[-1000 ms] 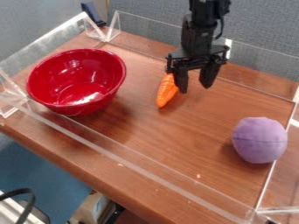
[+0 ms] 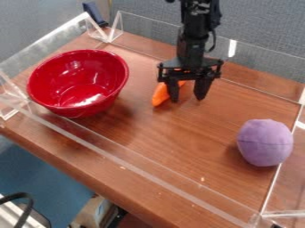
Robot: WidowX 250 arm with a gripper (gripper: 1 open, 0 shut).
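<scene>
My black gripper (image 2: 188,85) has come down at the back middle of the wooden table, its left finger in front of an orange carrot (image 2: 161,94) that is partly hidden behind it. Whether the fingers are closed on it cannot be told. A red bowl (image 2: 78,82) sits at the left, and a purple ball-like object (image 2: 265,142) lies at the right.
Clear walls (image 2: 262,65) edge the workspace. The middle and front of the wooden table (image 2: 155,169) are bare.
The gripper has moved down and left, from beside and above the carrot to over it, now covering part of it.
</scene>
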